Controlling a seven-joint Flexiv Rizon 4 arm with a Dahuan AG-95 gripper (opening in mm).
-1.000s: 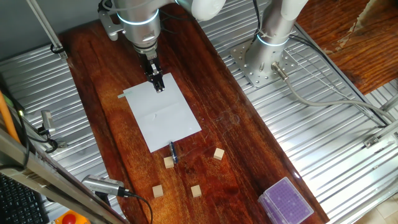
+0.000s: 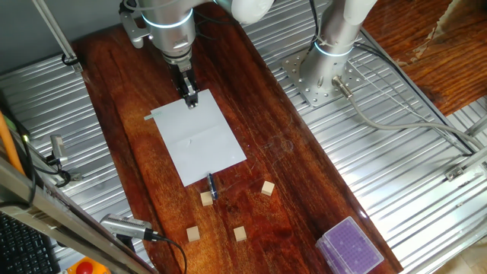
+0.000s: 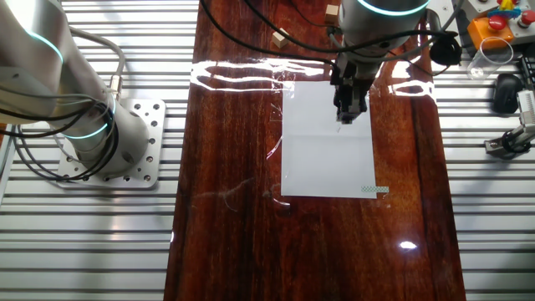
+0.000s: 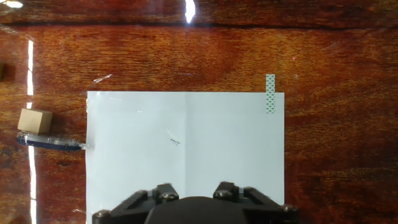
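A white sheet of paper [image 2: 199, 141] lies flat on the dark wooden table, with a small mark on it and a strip of patterned tape [image 4: 270, 93] at one corner. Over the end of the sheet near the tape, my gripper [image 2: 192, 100] points down. In the wrist view its fingertips [image 4: 165, 192] stand apart, and nothing shows between them, so it is open. A dark pen [image 2: 212, 186] lies just off the sheet's opposite end, beside a wooden block [image 2: 206, 199]. More wooden blocks [image 2: 268, 188] sit farther along the table.
A purple-lidded box [image 2: 351, 245] stands at the table's near right corner. A cabled camera [image 2: 128, 227] overhangs the left edge. Beside the table, a metal column [image 2: 323, 68] rises from its base plate. Bare wood [image 3: 242, 242] surrounds the sheet.
The gripper's fingertips look slightly closer together and a little farther back over the paper's edge. Paper, pen, blocks and box have stayed put.
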